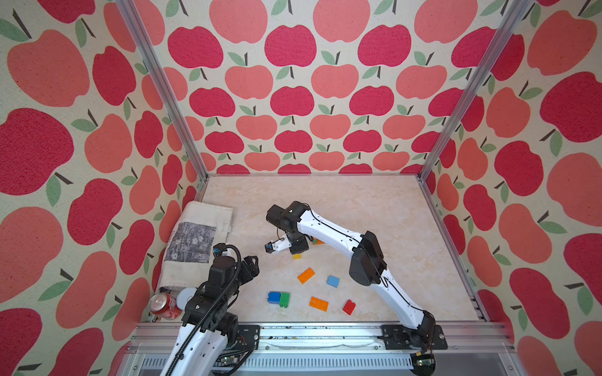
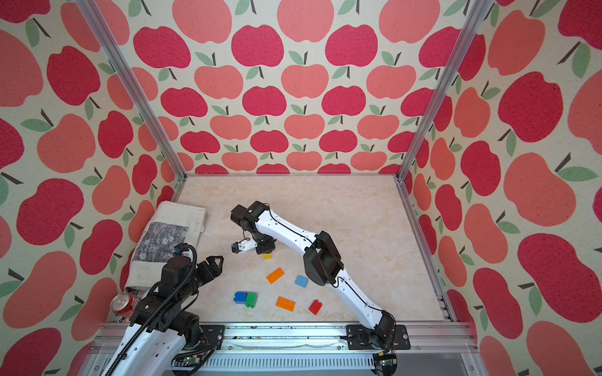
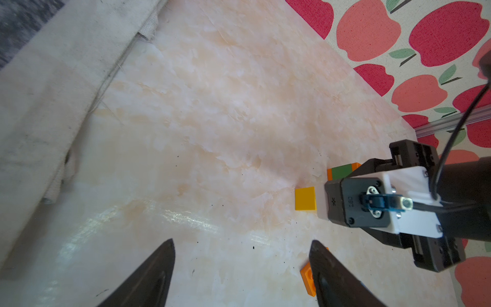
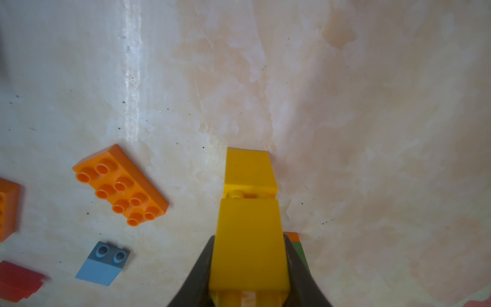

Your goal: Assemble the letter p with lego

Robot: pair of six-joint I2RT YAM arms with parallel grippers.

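Note:
My right gripper is shut on a yellow brick (image 4: 249,240), held over a second yellow brick (image 4: 249,166) on the table (image 4: 358,128); whether the two touch I cannot tell. A green and orange piece (image 3: 341,171) lies just behind them, partly hidden by that gripper. Loose orange bricks (image 4: 120,184) (image 2: 285,304), a light blue brick (image 4: 102,263), a red brick (image 4: 20,280) and a blue and green pair (image 2: 245,299) lie toward the front. My left gripper stands open at the left, nothing between its fingers.
A folded cloth (image 1: 197,219) covers the back left of the table, with a red can (image 1: 161,304) at the front left. The back and right of the table are otherwise clear. Patterned walls enclose three sides.

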